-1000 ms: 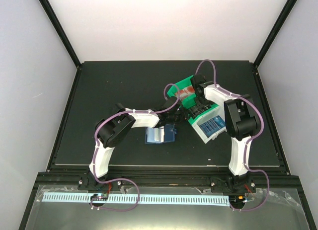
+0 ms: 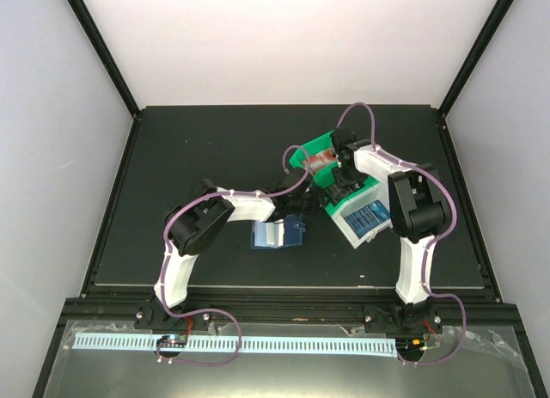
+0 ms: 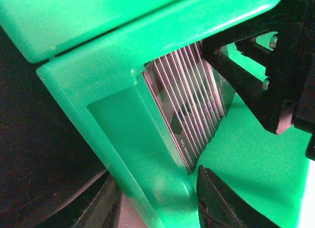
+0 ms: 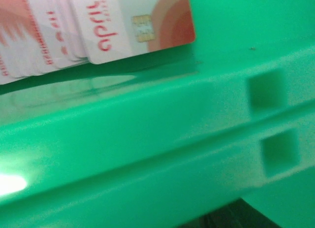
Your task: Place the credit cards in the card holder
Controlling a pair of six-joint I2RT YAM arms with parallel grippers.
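Observation:
My left gripper reaches the green tray (image 3: 128, 50), its fingertips around the wall of a compartment holding a stack of dark cards (image 3: 184, 105). My right gripper's black fingers (image 3: 266, 75) reach into that compartment against the dark cards, from the right in the left wrist view. Pink-and-white cards (image 4: 138, 26) lie in another green compartment in the right wrist view. The blue card holder (image 2: 292, 235) lies open below the left arm in the top view. Whether either gripper grips anything is hard to see.
A white tray with blue cards (image 2: 367, 217) sits at the right of the green trays. The dark table (image 2: 189, 140) is clear on the left and at the back.
The right arm has shifted very slightly rightward since a second ago; otherwise the top view looks the same.

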